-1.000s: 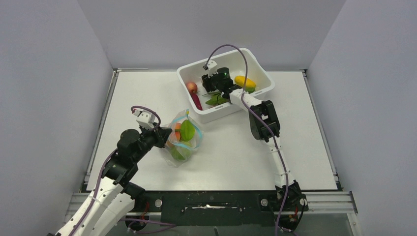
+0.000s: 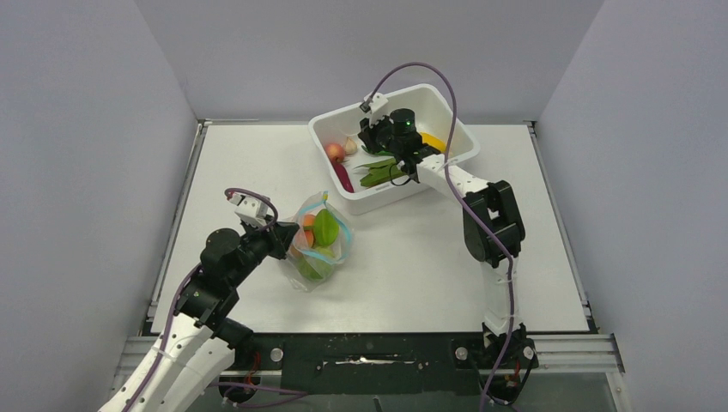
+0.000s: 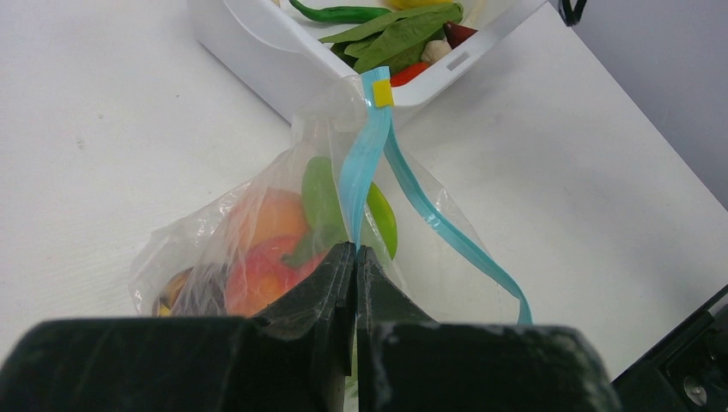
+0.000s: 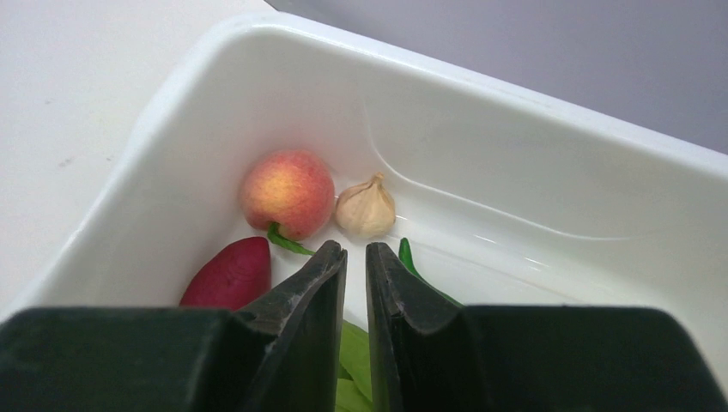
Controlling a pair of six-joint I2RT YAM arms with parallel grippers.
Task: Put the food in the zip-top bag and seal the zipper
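Note:
The clear zip bag (image 3: 266, 223) holds peach-like fruit and green produce, its blue zipper edge (image 3: 429, 202) open. My left gripper is shut on the bag's rim at the blue strip. Over the white bin (image 2: 322, 129), my right gripper has its fingers close together, with a narrow gap and nothing visible between the tips. Below it in the bin lie a peach (image 4: 288, 193), garlic (image 4: 366, 210), a dark red vegetable (image 4: 225, 275), a green pepper (image 4: 412, 262) and leaves (image 4: 354, 360).
The bin stands at the back, behind and right of the bag, with a yellow item (image 2: 432, 140) in its right part. The table (image 2: 412, 275) is clear at the front right and far left; grey walls surround it.
My right gripper has lifted, and the garlic now shows beside the peach. The right arm's elbow moved rightward. The left gripper stays nearly still.

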